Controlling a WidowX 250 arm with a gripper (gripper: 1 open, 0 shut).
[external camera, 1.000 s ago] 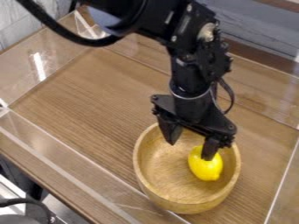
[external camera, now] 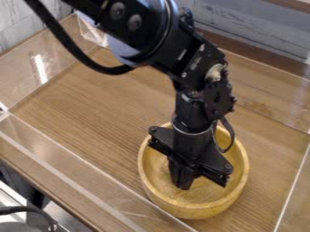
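My black gripper (external camera: 182,168) is lowered into a yellow-tan round bowl (external camera: 182,204) near the front right of the wooden table. Its fingers look shut. The gripper hides most of the bowl's inside, and no object shows clearly between or under the fingers.
The wooden table (external camera: 85,122) is clear to the left of the bowl and behind it on the right. A clear plastic item (external camera: 91,27) stands at the back left. A dark cable runs at the lower left corner.
The gripper has come down into the bowl and its fingers have drawn together. The yellow object seen in the bowl earlier is now hidden.
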